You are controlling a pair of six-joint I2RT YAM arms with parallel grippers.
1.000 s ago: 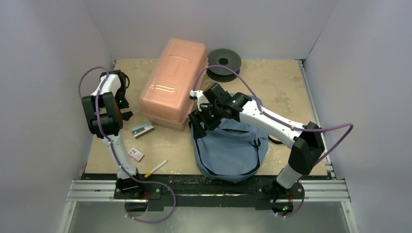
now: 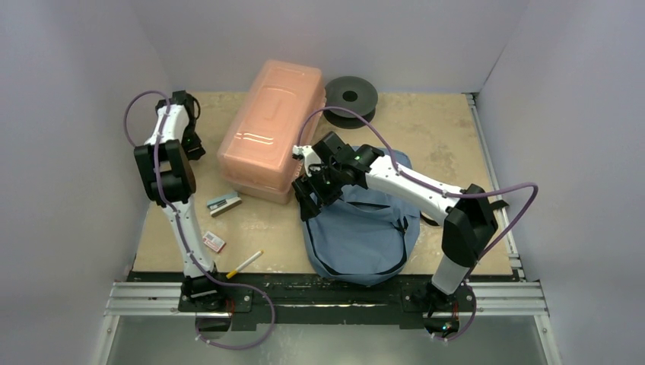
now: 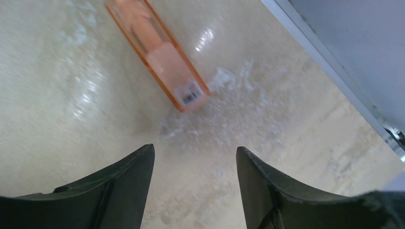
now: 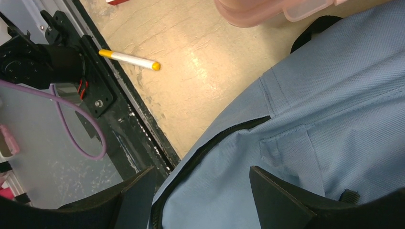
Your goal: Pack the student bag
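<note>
My left gripper is open and empty, low at the left back of the table, facing a clear, orange-edged oblong item [image 3: 167,67]. My right gripper is open and empty above the blue bag [image 4: 344,129], which has a black zipper along its edge. A pink lidded box [image 2: 270,122] lies left of the bag's upper part. On the left half of the table lie a stapler [image 2: 224,204], a red-and-white small box [image 2: 214,242] and a yellow-white marker [image 4: 131,60].
A dark spool [image 2: 357,110] stands at the back beside the pink box. The table [image 2: 449,144] is clear at back right. Walls [image 2: 106,91] border both sides, close to my left arm.
My left arm has moved toward the back of the table. My right arm has shifted slightly, staying over the bag's upper left. The objects have not visibly moved.
</note>
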